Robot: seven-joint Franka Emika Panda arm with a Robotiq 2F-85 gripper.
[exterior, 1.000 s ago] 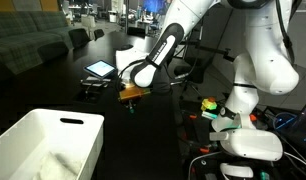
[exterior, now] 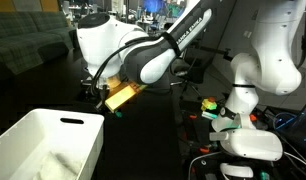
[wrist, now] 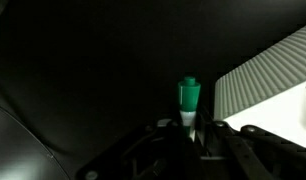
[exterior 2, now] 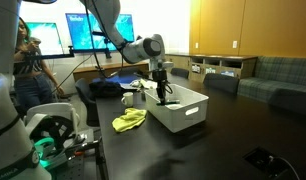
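Note:
My gripper is shut on a marker with a green end point(wrist: 190, 95) and a white body, which sticks out past the fingertips in the wrist view. In exterior view 1 the green end point(exterior: 118, 113) shows as a small spot over the dark table, just right of the white box point(exterior: 73, 118). Exterior view 2 has the arm reaching down at the white box point(exterior 2: 196, 108); its fingers are too small there to make out clearly.
A yellow cloth point(exterior 2: 129, 120) lies on the table beside the box, with a white mug point(exterior 2: 126, 99) behind it. Something white point(exterior: 59, 165) rests inside the box. Much of the dark table is bare.
My arm has travelled left towards the white box and looks larger in exterior view 1. The green end has moved left with it. The box stays put.

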